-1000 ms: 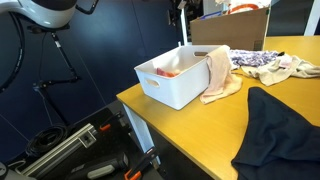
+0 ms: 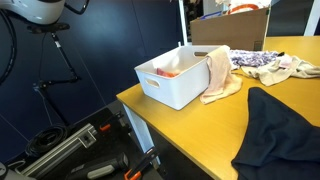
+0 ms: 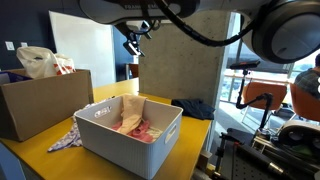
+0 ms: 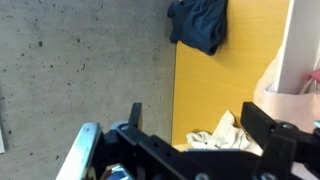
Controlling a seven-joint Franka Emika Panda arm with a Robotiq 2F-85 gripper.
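Observation:
High above the table, my gripper [image 3: 135, 45] hangs in the air in exterior view 2. Its two fingers stand wide apart in the wrist view, so the gripper is open, with nothing between them. A white bin [image 2: 174, 91] sits on the yellow table; a peach cloth [image 2: 220, 78] drapes over its edge, and reddish cloth [image 3: 148, 133] lies inside. The dark cloth [image 2: 280, 135] rests crumpled near the table's edge, well apart from the gripper. Patterned cloths [image 2: 268, 66] lie behind the bin.
A cardboard box [image 3: 38, 103] with white plastic bags [image 3: 45, 62] on it stands at the table's far side. Bare yellow tabletop [image 2: 210, 125] shows between bin and dark cloth. Grey floor [image 4: 80, 70] lies beyond the table edge.
The bin and cloths have stayed put.

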